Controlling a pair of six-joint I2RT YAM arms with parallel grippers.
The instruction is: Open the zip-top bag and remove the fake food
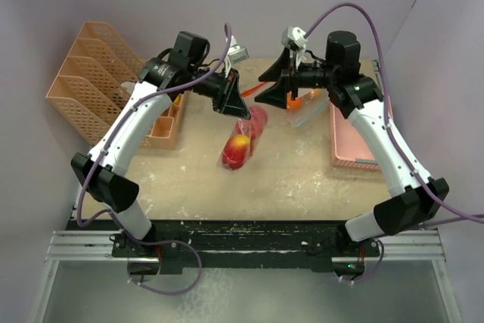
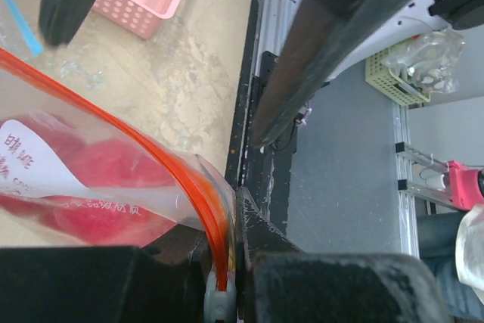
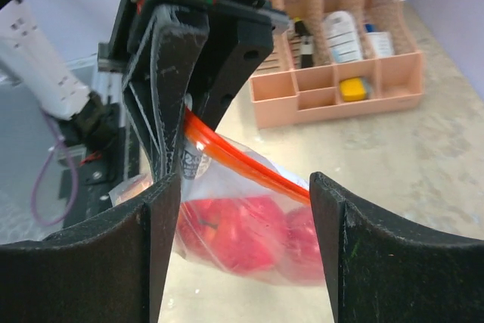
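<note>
A clear zip-top bag with an orange zipper point(image 2: 213, 209) and red fake fruit point(image 1: 237, 149) hangs from my left gripper point(image 1: 234, 107), which is shut on the bag's top corner in the left wrist view. My right gripper point(image 1: 268, 90) is open, facing the left one at the orange zipper strip; in the right wrist view the strip point(image 3: 249, 168) runs between its fingers. More orange fake food point(image 1: 309, 94) lies in clear plastic behind the right gripper, partly hidden by it.
A pink basket point(image 1: 349, 145) stands at the right. A tan compartment organizer point(image 1: 79, 88) with assorted items stands at the left. The front middle of the tabletop point(image 1: 242, 194) is clear.
</note>
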